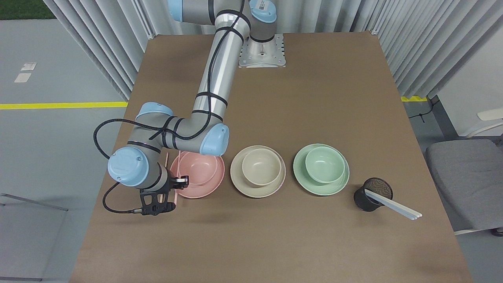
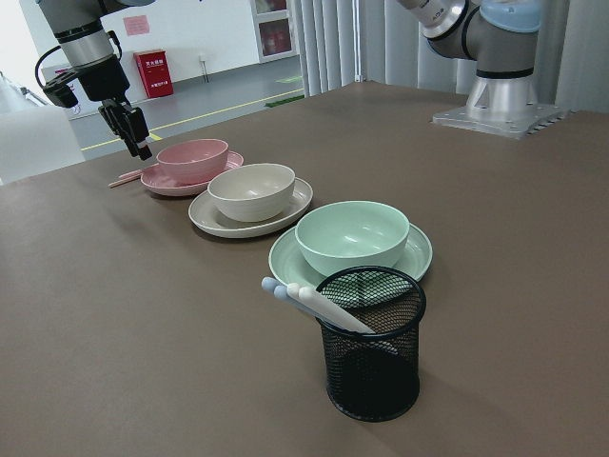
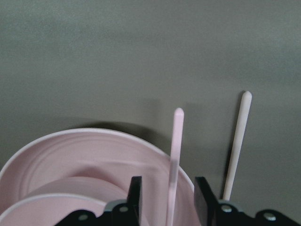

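My black gripper hangs over the pink plate (image 3: 56,155), fingers apart on either side of a pink chopstick (image 3: 175,146) in the wrist view, apparently not clamped on it. A second pale chopstick (image 3: 237,141) lies to the left, beside the plate. The pink bowl (image 2: 192,152) sits on that plate. A cream bowl (image 1: 261,165) on its plate is in the middle, a mint bowl (image 1: 324,162) on its plate to the right.
A black mesh holder (image 1: 365,198) with several pale sticks leaning in it stands at the right. The table (image 1: 264,236) is clear at front and back. The arm's base (image 1: 261,59) is at the back.
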